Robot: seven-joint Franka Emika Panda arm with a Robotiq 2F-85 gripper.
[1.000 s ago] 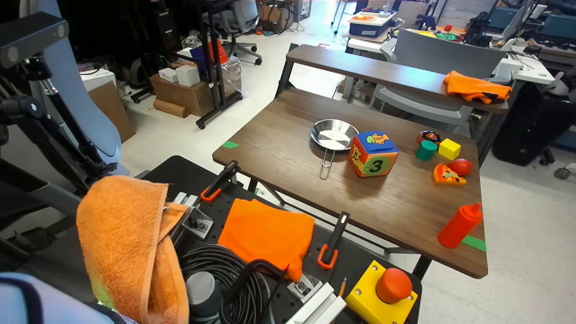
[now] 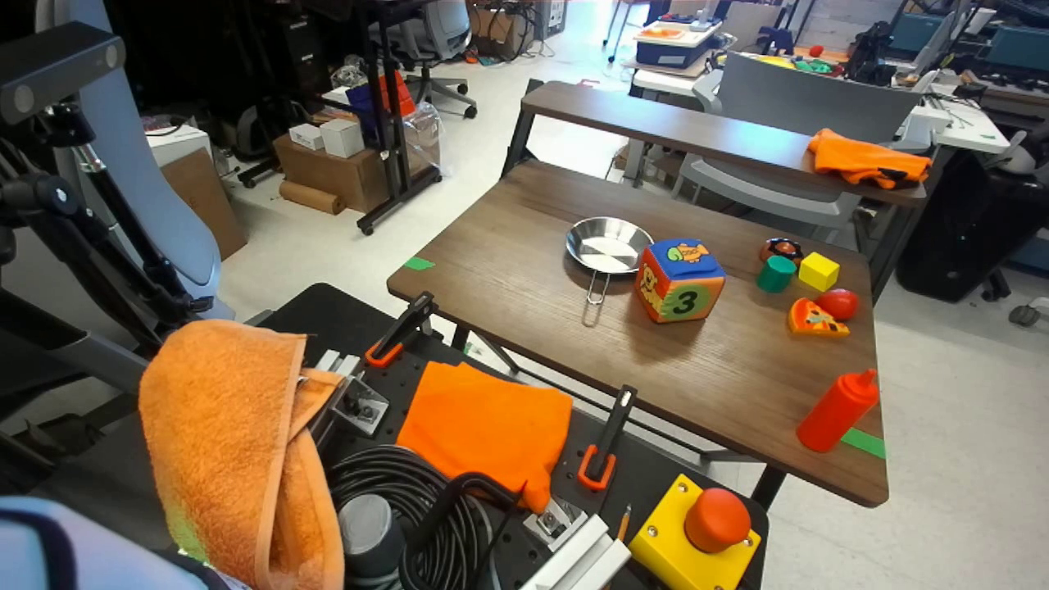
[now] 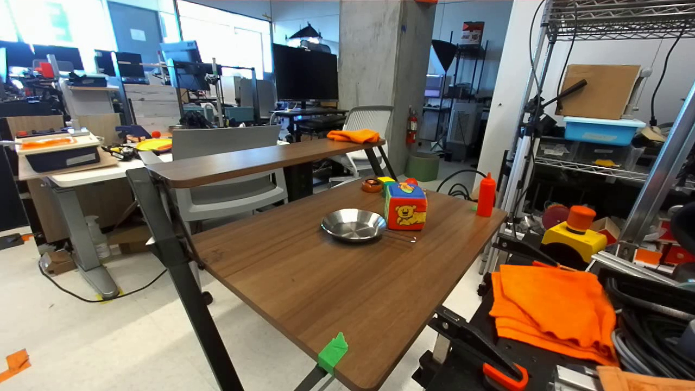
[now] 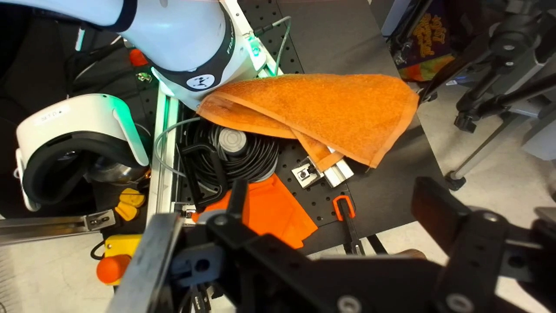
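Note:
On the brown table [image 2: 511, 236] sits a steel pan [image 2: 607, 246], its handle toward the near edge. Right beside it stands a soft picture cube [image 2: 680, 280] with a 3 on one side. A green cylinder [image 2: 776, 274], a yellow block [image 2: 818, 271], a red ball [image 2: 838, 304] and a toy pizza slice [image 2: 817, 319] cluster at the right end. The red squeeze bottle [image 2: 837, 411] is upright near the right corner. In the wrist view my gripper is open, its fingers wide apart and empty, above the cart; neither exterior view shows it.
An orange towel [image 4: 323, 107] drapes over the cart by the arm's base. Clamps [image 2: 610, 437], coiled cable [image 4: 253, 161] and a yellow box with a red button [image 2: 698, 536] crowd the cart. A raised shelf [image 2: 678, 128] runs along the table's far side. The table's left end is clear.

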